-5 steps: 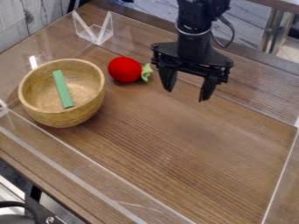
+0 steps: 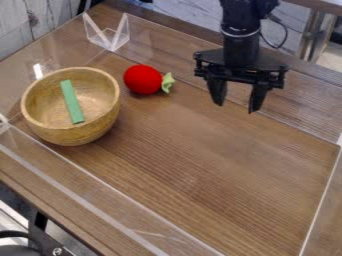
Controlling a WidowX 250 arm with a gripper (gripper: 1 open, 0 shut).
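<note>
My black gripper (image 2: 239,95) hangs over the upper right of the wooden table (image 2: 214,180), its two fingers spread apart with nothing visible between them. To its left lie a red round object (image 2: 142,78) with a small green part at its right, and, farther left, a wooden bowl (image 2: 94,120) holding a green bar (image 2: 72,102).
A clear wire or plastic holder (image 2: 107,30) stands at the back left. The middle and front right of the table are bare. A dark cable or part shows at the bottom left edge.
My gripper has shifted slightly right and back over the last second. The red object, bowl and green bar have not visibly moved.
</note>
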